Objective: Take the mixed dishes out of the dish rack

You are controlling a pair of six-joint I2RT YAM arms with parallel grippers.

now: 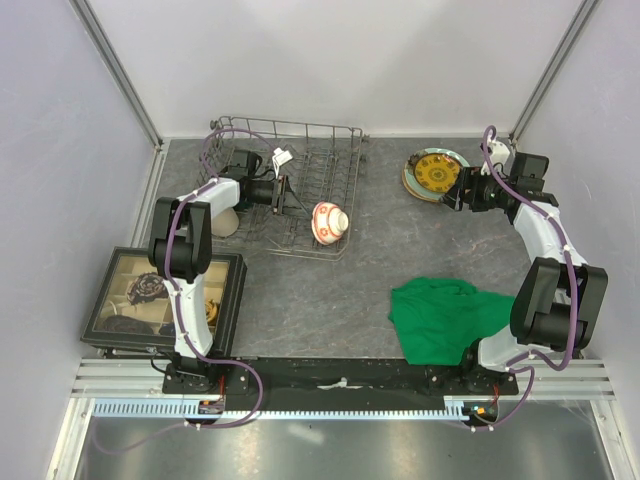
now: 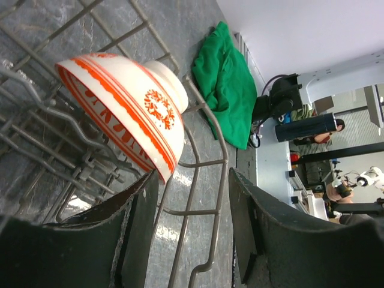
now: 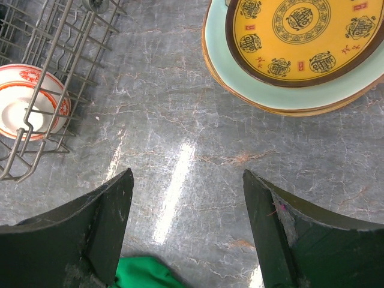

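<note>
A white bowl with orange bands leans on its side in the front right corner of the wire dish rack. My left gripper is open at the rack, its fingers apart. In the left wrist view the bowl's lower rim reaches close to the left fingertip; whether they touch I cannot tell. A yellow patterned plate lies on a pale green plate on the table at the right. Near these plates my right gripper stands open and empty.
A pale rounded dish shows in the rack's left part, partly behind the left arm. A black-framed box sits front left, a green cloth front right. Bare table lies between rack and plates.
</note>
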